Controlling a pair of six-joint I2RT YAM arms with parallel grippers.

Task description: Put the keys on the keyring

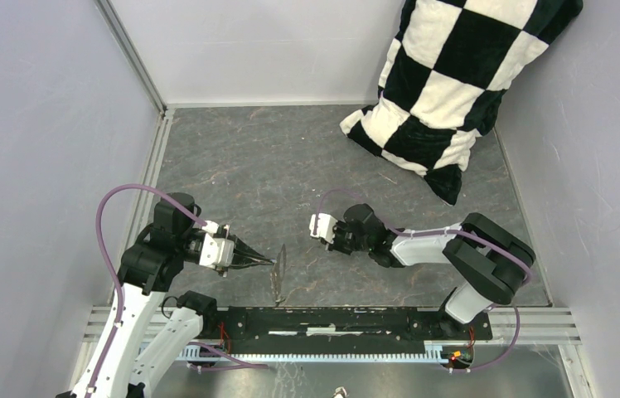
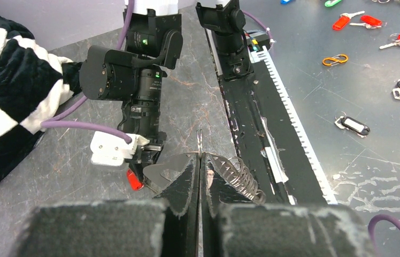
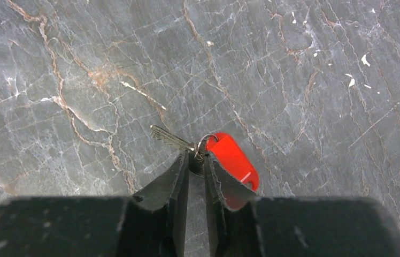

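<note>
My left gripper is shut on the keyring, a flat silver plate with a row of small rings along its edge, that hangs beneath the fingertips. In the top view the keyring dangles at the left gripper's tip. Over the grey floor my right gripper points down, its fingers part open. A silver key, joined by a small ring to a red tag, lies below it. The key's head shows between the fingertips, and the tag is partly behind one finger. Whether the fingers touch the key I cannot tell.
Several tagged keys, such as a black-tagged one and a red-tagged one, lie beyond the white toothed rail, with an orange carabiner. A checkered cushion fills the back right. The floor's back left is clear.
</note>
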